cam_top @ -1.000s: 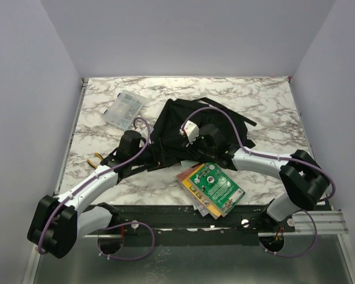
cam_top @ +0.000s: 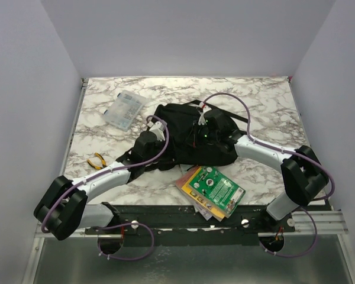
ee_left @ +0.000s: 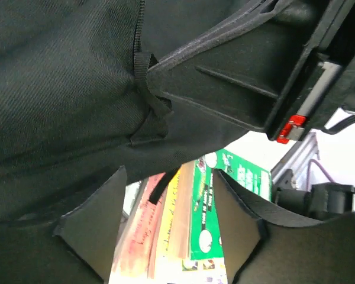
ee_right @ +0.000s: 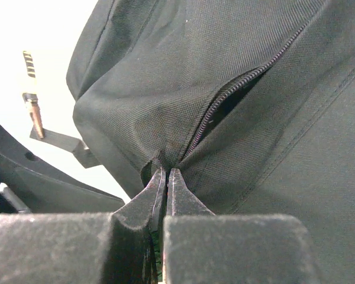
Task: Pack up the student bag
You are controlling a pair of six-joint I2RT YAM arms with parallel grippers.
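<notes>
A black fabric bag [cam_top: 177,121] lies rumpled at the middle of the table, both grippers at it. In the right wrist view my right gripper is shut, its tips against the bag's cloth where the zipper [ee_right: 225,94] ends; whether a thin fold is between them is hard to see. My left gripper is part open at the bag's front, with nothing clearly between its fingers; a dark strap end [ee_left: 164,186] shows beyond the gap. A green book [cam_top: 219,186] overlaps a yellow book [cam_top: 198,195] in front of the bag.
At the back left lies a clear plastic case [cam_top: 124,109]. A yellow-handled tool [cam_top: 96,161] rests at the left, partly by the left arm. The table's back and right side are open. The books reach the front edge.
My right gripper has moved back and right, and the bag's cloth has shifted with its lower edge spreading. The left gripper has moved right and back toward the bag.
</notes>
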